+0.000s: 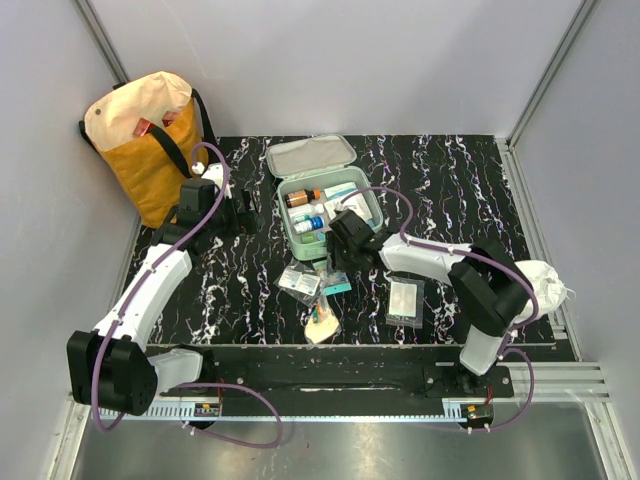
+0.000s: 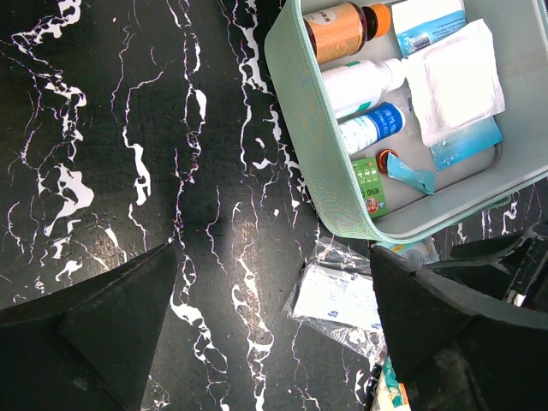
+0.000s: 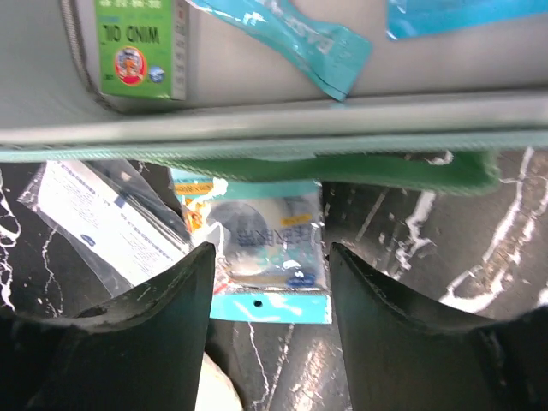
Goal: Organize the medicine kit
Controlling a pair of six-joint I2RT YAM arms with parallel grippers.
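Note:
The green medicine case (image 1: 298,243) lies open, holding an amber bottle (image 2: 334,32), a white bottle (image 2: 358,88), a blue-labelled bottle (image 2: 370,128), a Wind Oil box (image 3: 137,47) and packets. Just in front of it lie a clear bag with a white card (image 3: 107,218) and a small teal-edged pouch (image 3: 257,235). My right gripper is over that pouch, fingers apart around its middle; whether it touches the pouch is unclear. My left gripper (image 1: 245,210) hangs open left of the case, with nothing between its fingers.
A yellow bag (image 1: 150,160) stands at the back left. Another packet (image 1: 405,300) lies at the right, a beige item (image 1: 320,328) near the front edge, and a white bundle (image 1: 535,285) at the far right. The back right of the table is clear.

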